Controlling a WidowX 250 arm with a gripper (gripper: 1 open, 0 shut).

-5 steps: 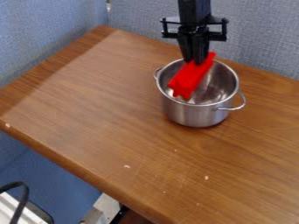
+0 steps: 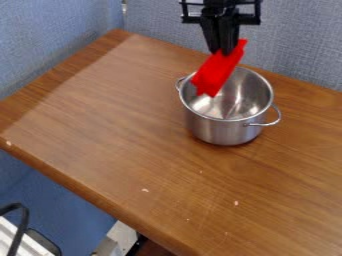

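Observation:
My black gripper (image 2: 222, 40) hangs at the top centre over a steel pot (image 2: 222, 126) with two side handles. It is shut on a red block (image 2: 215, 70), held tilted with its lower end over the pot's left part, by the rim. The fingertips are partly hidden by the block.
The wooden table (image 2: 100, 135) is bare to the left and front of the pot. A blue padded wall rises behind. At the lower left lie blue flooring and a white object with a black cable.
The gripper and red block are higher than a second ago, when the block was down inside the pot. The pot stands still.

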